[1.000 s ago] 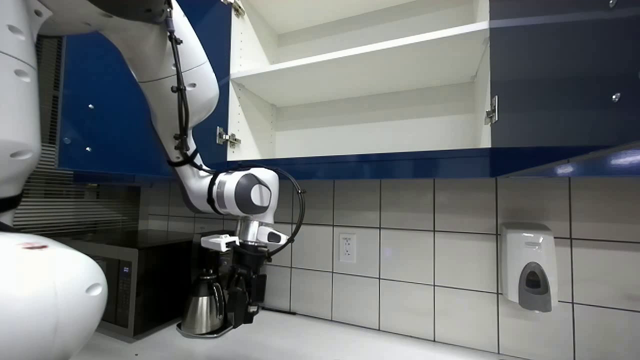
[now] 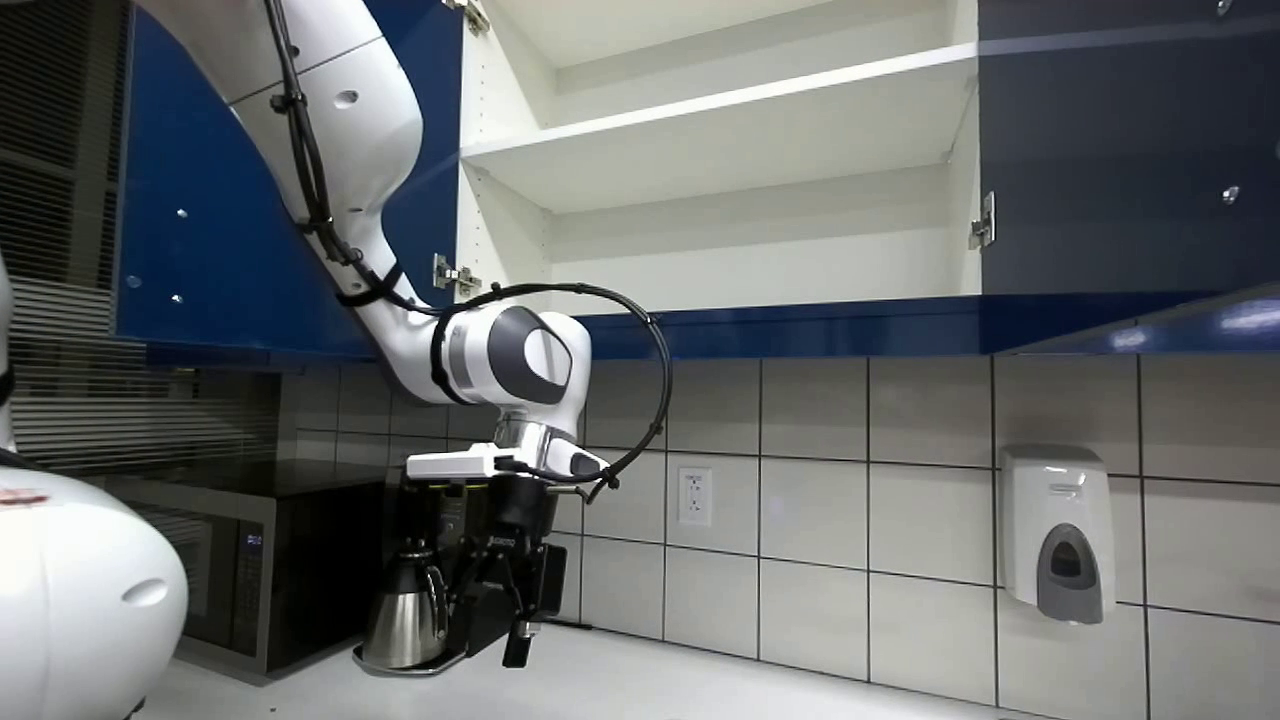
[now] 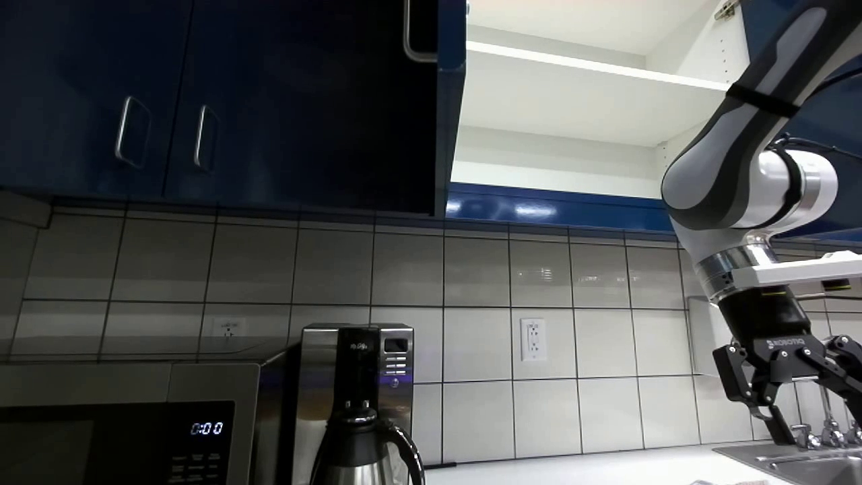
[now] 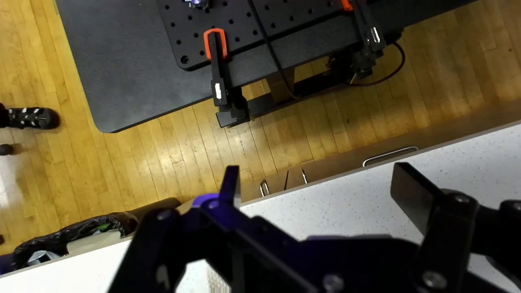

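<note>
My black gripper stands open in the wrist view, its two fingers (image 4: 229,184) wide apart. Nothing shows between them but the pale speckled countertop (image 4: 312,215) and the floor beyond its edge. From exterior view 1 the gripper hangs pointing down above the counter, in front of the coffee maker's side; a fingertip (image 2: 517,650) is visible. Exterior view 2 has it at the right edge, near the sink (image 3: 776,457) in the picture, with part of one finger cut off.
A steel carafe (image 2: 405,618) sits in the coffee maker (image 3: 396,347), beside the microwave (image 2: 258,576). Overhead, the white cabinet shelves (image 2: 744,114) are bare between open blue doors (image 2: 288,240). A soap dispenser (image 2: 1056,528) hangs on the tiled wall. The counter's right stretch is clear.
The arm's wrist and gripper have shifted rightward in exterior view 1, and the gripper has turned and reaches a little lower in the picture. The cabinet and counter objects look the same.
</note>
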